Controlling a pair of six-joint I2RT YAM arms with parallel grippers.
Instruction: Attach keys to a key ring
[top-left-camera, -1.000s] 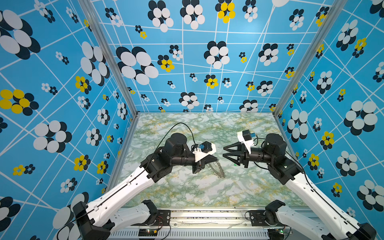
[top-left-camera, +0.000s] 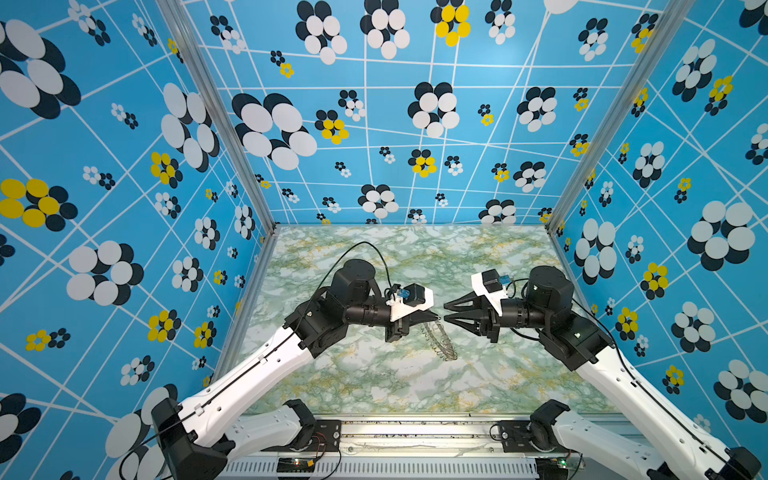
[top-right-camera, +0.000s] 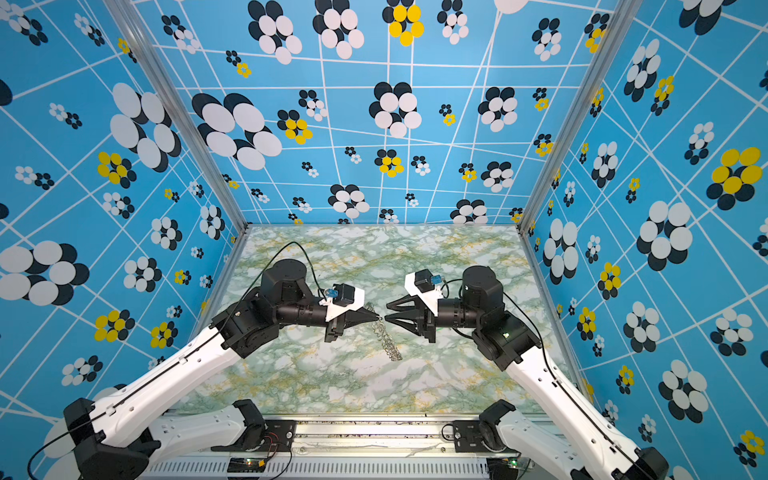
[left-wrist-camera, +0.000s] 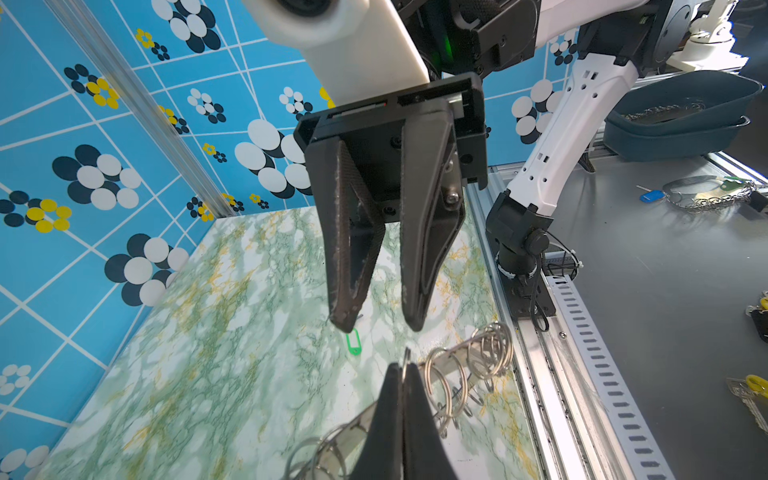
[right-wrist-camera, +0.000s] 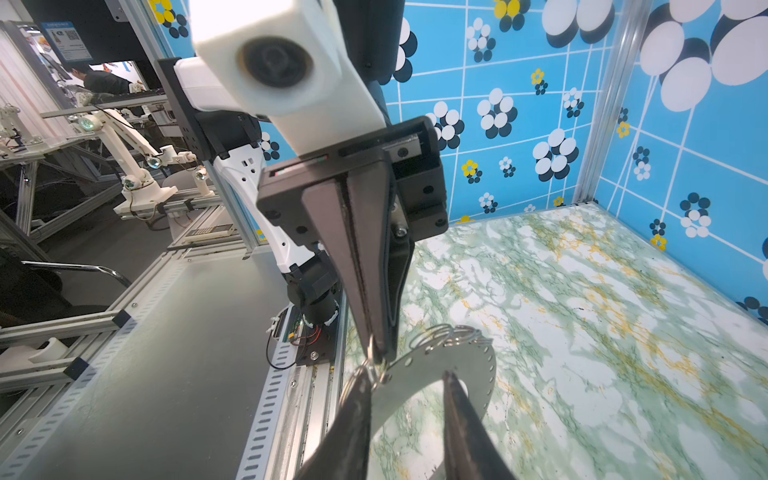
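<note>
My left gripper (top-left-camera: 438, 317) is shut, with a small piece of thin metal showing at its fingertips in both wrist views. A curved metal strip (right-wrist-camera: 477, 369) carrying several wire rings (left-wrist-camera: 489, 352) along its edge hangs beneath those fingertips; the exact gripped part is too small to tell. Facing it from the right, my right gripper (top-left-camera: 445, 313) is part open, its two fingertips just short of the left one's tips. Nothing shows between the right fingers. A small green item (left-wrist-camera: 353, 342) lies on the tabletop, partly hidden behind the right gripper.
The marbled tabletop (top-left-camera: 320, 384) around both arms is clear. Blue patterned walls (top-right-camera: 384, 120) enclose its back and sides. Beyond the front rail, a dark bin (left-wrist-camera: 680, 120) and a cluster of metal parts (left-wrist-camera: 712, 192) rest on a grey surface.
My right gripper's fingers have come closer together and shifted slightly left and toward the front. The left gripper and hanging strip have moved a little to the right.
</note>
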